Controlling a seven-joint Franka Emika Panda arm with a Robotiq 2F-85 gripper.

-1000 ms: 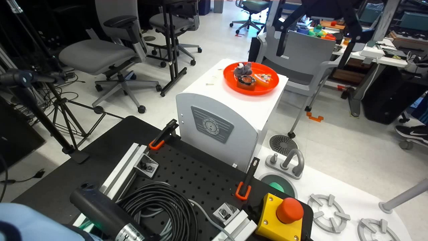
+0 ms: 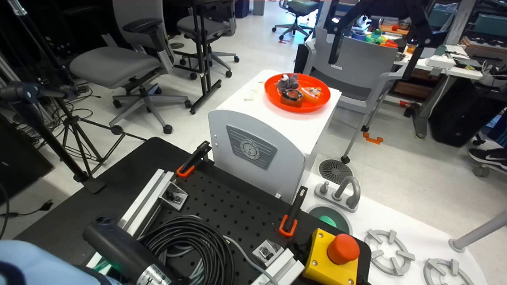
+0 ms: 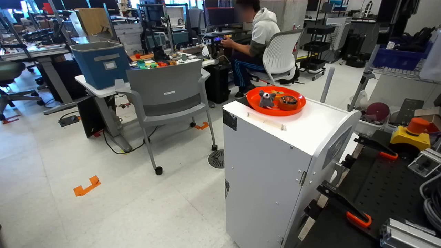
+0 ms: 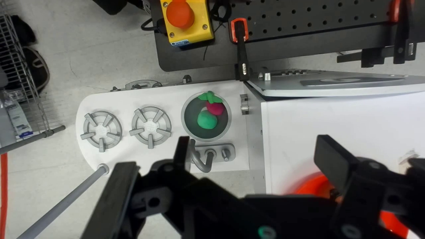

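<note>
My gripper [image 2: 373, 54] hangs high at the top right of exterior view 1, its two dark fingers spread wide with nothing between them. In the wrist view the gripper also stands open, above the toy kitchen. A red plate [image 2: 298, 109] rests on the white cabinet top. On it are a grey plush animal [image 3: 267, 99], a brown round toy food [image 3: 288, 103] and a light wedge-shaped piece [image 2: 312, 92]. The grey sink bowl [image 4: 192, 128] holds a green rounded toy [image 4: 207, 119] and a magenta one with green leaves [image 4: 215, 108].
Beside the sink stands a grey faucet [image 4: 205, 163]; two burners [image 4: 150, 126] lie farther along the counter. The black pegboard table [image 2: 223, 190] carries clamps, cables and a yellow emergency-stop box [image 2: 328, 266]. Bare white cabinet top [image 3: 318, 124] surrounds the plate.
In exterior view 1 my gripper has shifted very slightly up and to the right. The plate, its contents and the sink stay where they were.
</note>
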